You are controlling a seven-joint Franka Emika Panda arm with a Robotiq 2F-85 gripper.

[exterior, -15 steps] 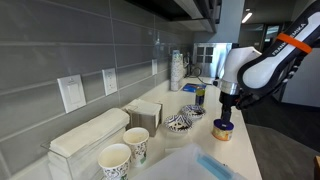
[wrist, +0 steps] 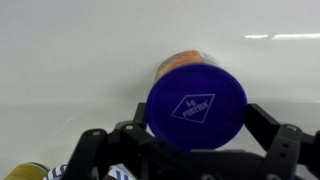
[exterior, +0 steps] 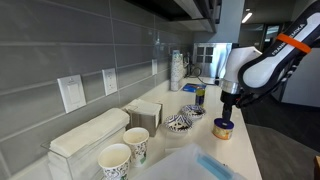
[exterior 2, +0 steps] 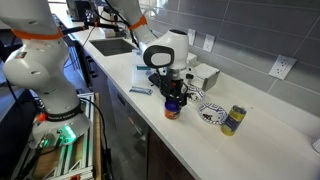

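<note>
A small jar with an orange body (exterior 2: 171, 113) and a dark blue-purple lid (wrist: 195, 107) stands on the white counter. In the wrist view the lid faces the camera, with a diamond mark and lettering on it, and a strip of the orange body shows behind it. My gripper is down at the jar, one dark finger (wrist: 133, 130) to each side of the lid. The fingers look close against its edge, but whether they press on it does not show. Exterior view 1 has the gripper (exterior: 230, 106) right at the jar's top.
Patterned bowls (exterior: 180, 122) and a yellow-and-dark can (exterior 2: 234, 121) stand near the jar. Paper cups (exterior: 114, 160), a white box (exterior: 146, 115) and a clear tray with a blue item (exterior: 214, 167) lie further along. Bare counter (exterior 2: 215, 155) stretches rightward in exterior view 2.
In exterior view 1 my gripper has shifted slightly around the top of the jar. The other objects look unmoved.
</note>
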